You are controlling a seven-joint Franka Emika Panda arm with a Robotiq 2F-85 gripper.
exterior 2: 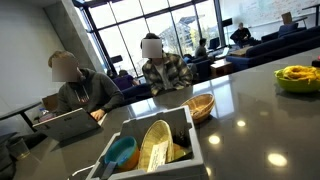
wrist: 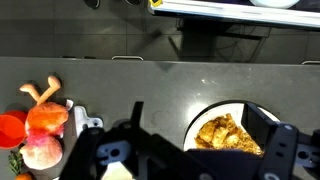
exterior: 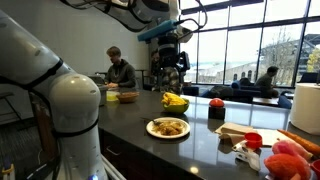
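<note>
My gripper hangs high over the dark table, its two fingers spread wide with nothing between them. Below it in the wrist view, a white plate [wrist: 190,132] of yellow-brown food [wrist: 228,134] lies near the table's edge. Exterior view 1 shows this plate [exterior: 151,130] well under the gripper [exterior: 172,85], with clear air between. Behind the plate stands a green bowl [exterior: 183,106] holding something yellow [exterior: 173,99].
Soft toys [exterior: 288,163], a red cup [exterior: 253,140] and a wooden board [exterior: 235,129] occupy the right side. A grey bin [exterior 2: 190,158] with dishes stands elsewhere on the table. An open drawer [wrist: 240,15] shows beyond the table edge. Bare tabletop [wrist: 150,85] lies left of the plate.
</note>
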